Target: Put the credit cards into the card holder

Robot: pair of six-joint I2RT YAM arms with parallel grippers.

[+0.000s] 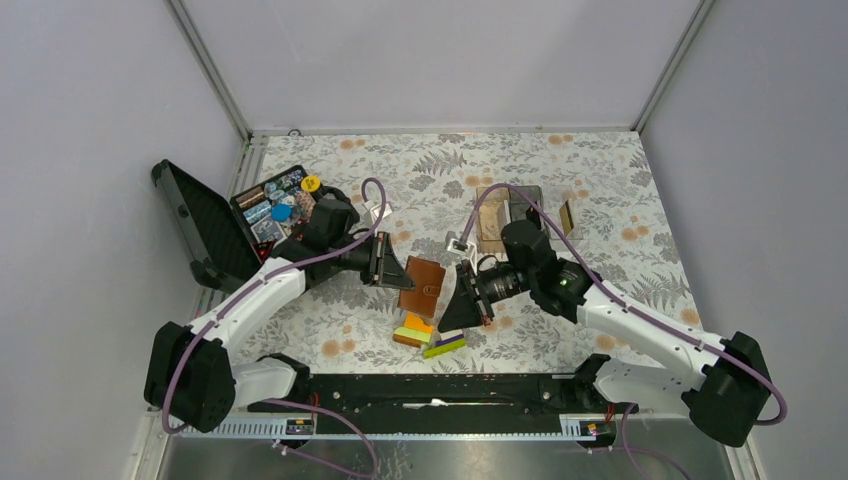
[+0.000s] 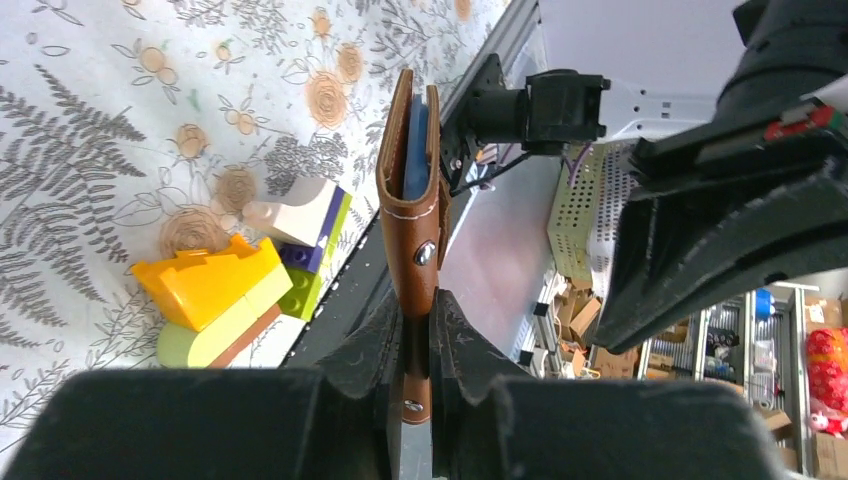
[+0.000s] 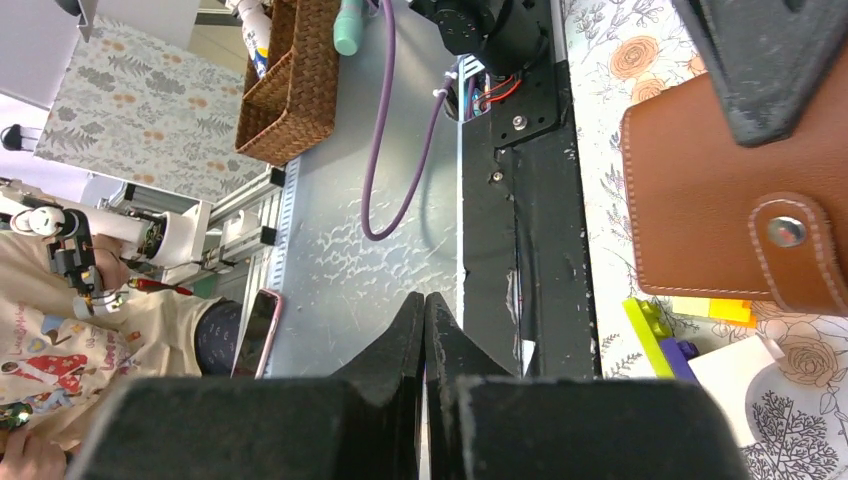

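A brown leather card holder (image 1: 425,287) hangs above the table with my left gripper shut on it. From the left wrist it appears edge-on, with blue (image 2: 417,150) between its covers. On the right wrist side, the holder (image 3: 690,205) fills the upper right, its snap flap (image 3: 795,245) lying against the cover with the metal stud showing. My right gripper is shut, nothing between its fingertips; flap and holder are well off to their right. No loose credit card can be made out clearly, and the right arm's hand covers part of the scene from above.
Several toy blocks, orange (image 2: 210,285), green (image 3: 650,335) and white (image 3: 740,380), lie on the table below the holder. An open black case (image 1: 270,215) stands at the left. A compartmented tray (image 1: 490,222) sits behind the right arm. The table's back middle is clear.
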